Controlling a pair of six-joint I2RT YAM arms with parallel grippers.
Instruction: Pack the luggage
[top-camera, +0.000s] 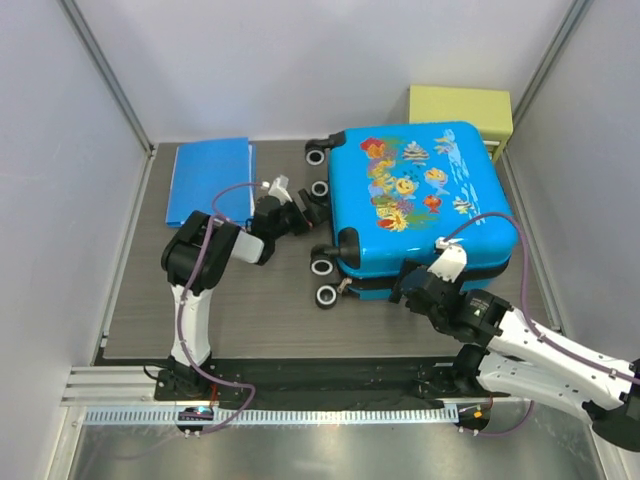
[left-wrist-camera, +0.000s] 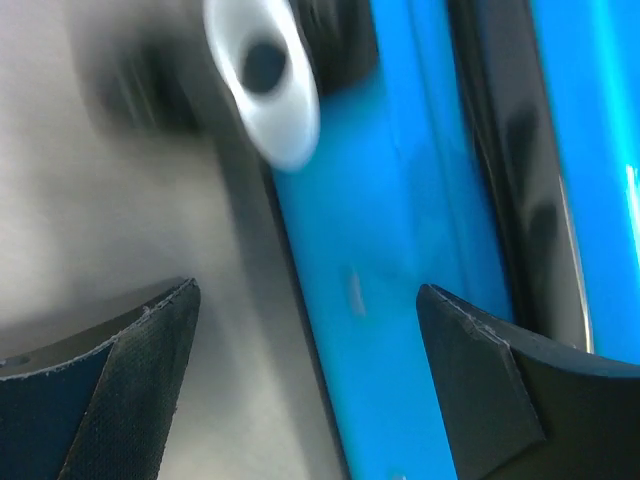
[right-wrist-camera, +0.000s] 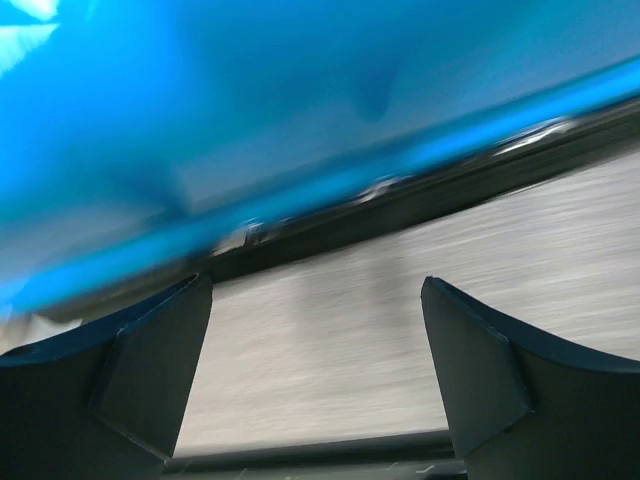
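Observation:
A bright blue suitcase (top-camera: 430, 195) with a printed sea scene lies flat and closed on the right half of the table. Its black and white wheels face left. At the wheel side, my left gripper (top-camera: 318, 205) stands open against the case; in the left wrist view a blurred wheel (left-wrist-camera: 270, 85) and the blue side wall (left-wrist-camera: 350, 200) appear beyond its spread fingers. By the case's near edge is my right gripper (top-camera: 405, 280), also open. Its wrist view has the suitcase (right-wrist-camera: 300, 110) above and bare table between the fingers.
Behind the suitcase at the back right stands a yellow box (top-camera: 460, 110). A blue folder (top-camera: 210, 180) lies at the back left. Bare table (top-camera: 230, 310) spreads across the front left, and walls close in the left, back and right.

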